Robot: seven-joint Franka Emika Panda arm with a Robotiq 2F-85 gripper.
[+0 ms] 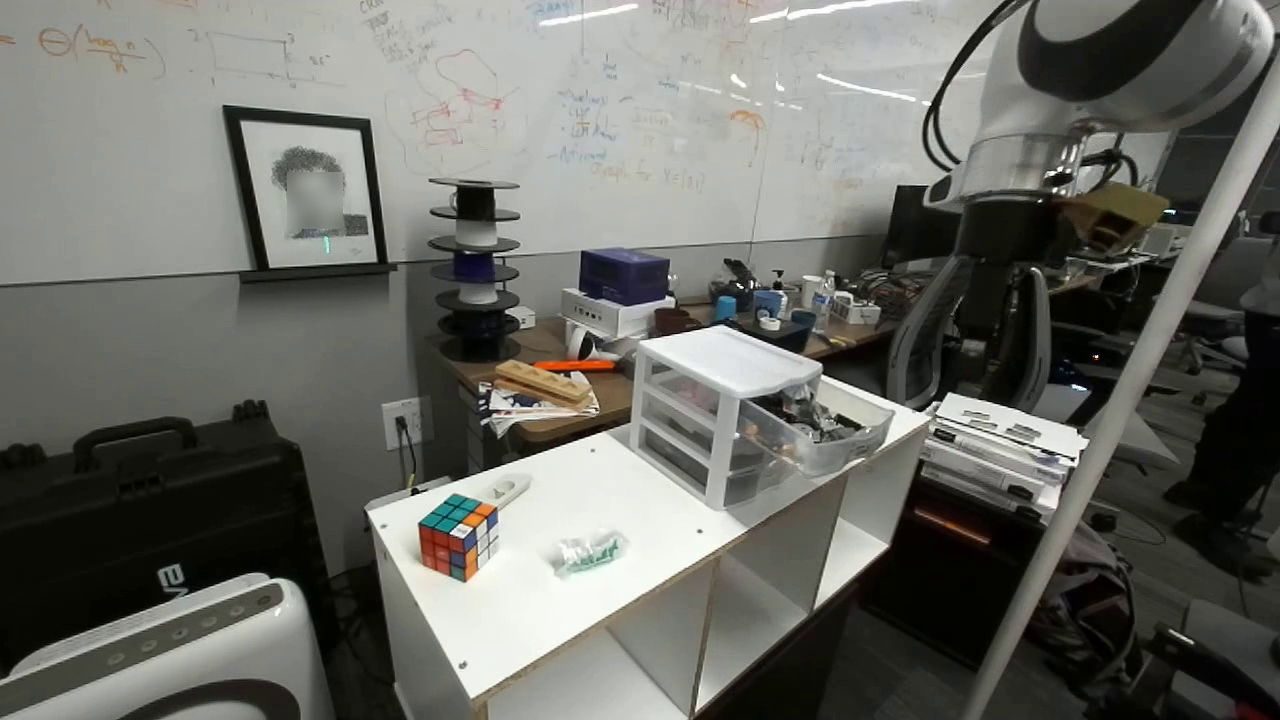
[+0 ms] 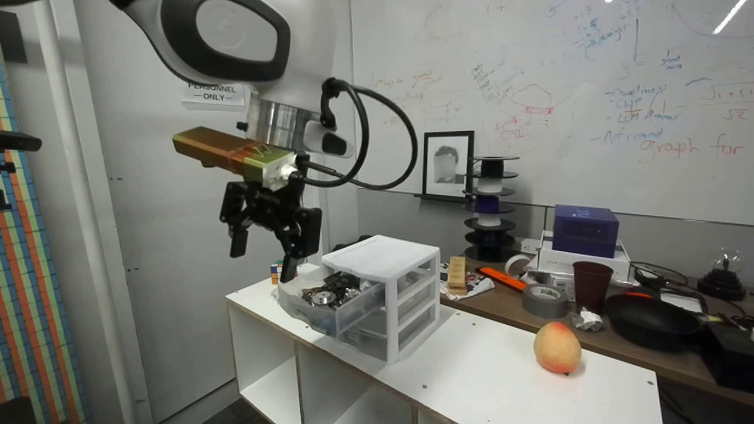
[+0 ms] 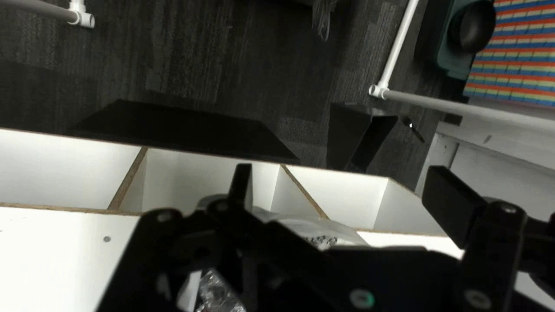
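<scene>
My gripper [image 2: 263, 255] hangs in the air over the open drawer side of a white plastic drawer unit [image 2: 385, 254], fingers spread and nothing between them. In the wrist view the two fingers stand wide apart, one finger [image 3: 240, 184] left and the other finger [image 3: 448, 205] right. The pulled-out clear drawer [image 2: 311, 311] holds dark and metallic small items [image 2: 330, 291]. On the white shelf top [image 1: 528, 612] sit a Rubik's cube [image 1: 459, 536] and a clear packet with green inside [image 1: 588, 553]. At the other end lies a peach [image 2: 558, 347].
A pale handle-like object [image 1: 505, 488] lies behind the cube. The desk [image 1: 552, 424] behind carries boxes, a pan [image 2: 651, 321] and tape [image 2: 545, 300]. A white pole [image 1: 1116, 408] stands near the arm. Bare shelf top surrounds the peach.
</scene>
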